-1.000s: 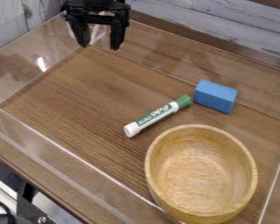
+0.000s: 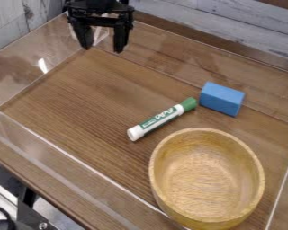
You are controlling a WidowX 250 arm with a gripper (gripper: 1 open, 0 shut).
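Observation:
My gripper (image 2: 102, 36) is at the top left, a black shape over the wooden table, well away from the objects; whether it is open or shut is hard to make out. A white tube with green lettering and a green cap (image 2: 162, 119) lies diagonally right of the middle. A blue block (image 2: 222, 98) rests to its upper right. A round yellow wooden bowl (image 2: 207, 142) stands empty at the bottom right.
The left and middle of the wooden table (image 2: 75, 121) are clear. A dark area with cables shows beyond the table's lower left edge.
My gripper has shifted very slightly at the top; the tube, block and bowl have not moved.

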